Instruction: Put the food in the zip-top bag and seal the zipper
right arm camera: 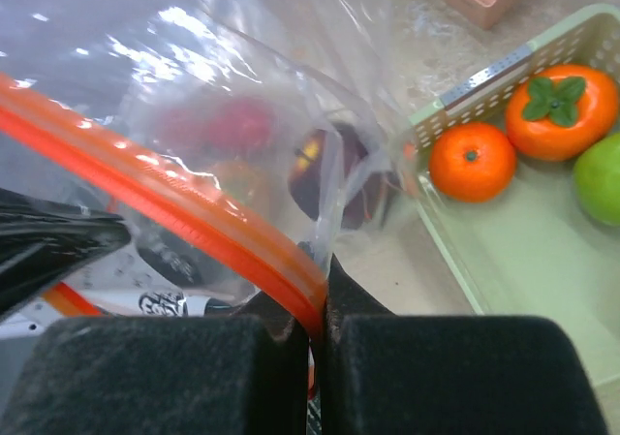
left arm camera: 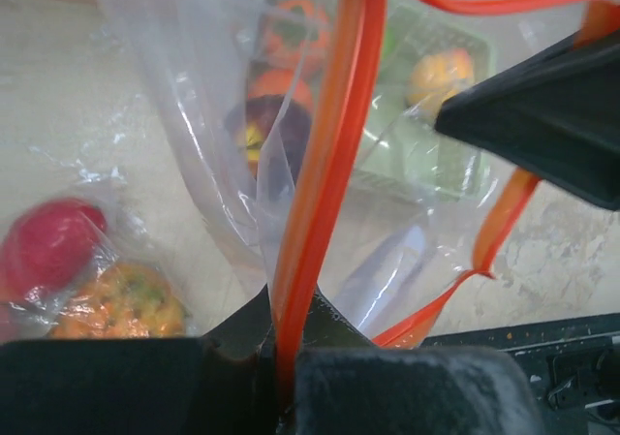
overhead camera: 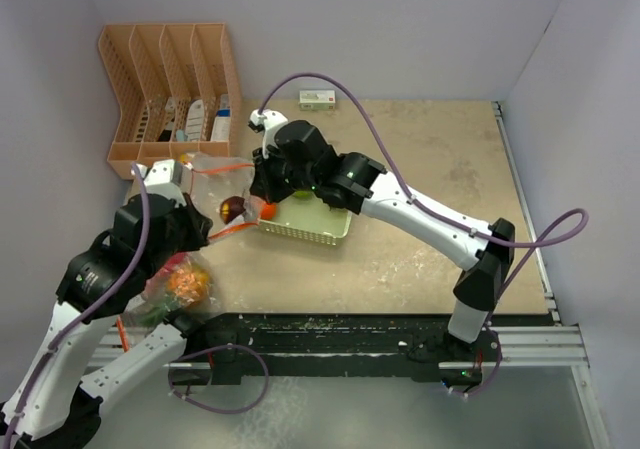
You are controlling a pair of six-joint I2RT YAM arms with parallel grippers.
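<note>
A clear zip top bag (overhead camera: 222,182) with an orange zipper band is stretched between my two grippers. A dark purple fruit (overhead camera: 231,209) shows inside it, seen through the film. In the left wrist view, the zipper edge (left arm camera: 334,154) runs down into my left gripper, which is shut on it. My right gripper is likewise shut on the other part of the orange zipper edge (right arm camera: 203,212). Between the grippers the bag's mouth looks spread apart. A green basket (right arm camera: 523,251) beside it holds a mandarin (right arm camera: 472,162), a persimmon (right arm camera: 562,111) and a green fruit (right arm camera: 599,179).
Filled bags of food (overhead camera: 187,284) lie at the table's front left. A peach-coloured divider rack (overhead camera: 170,79) stands at the back left, and a small box (overhead camera: 317,99) sits by the wall. The table's right half is clear.
</note>
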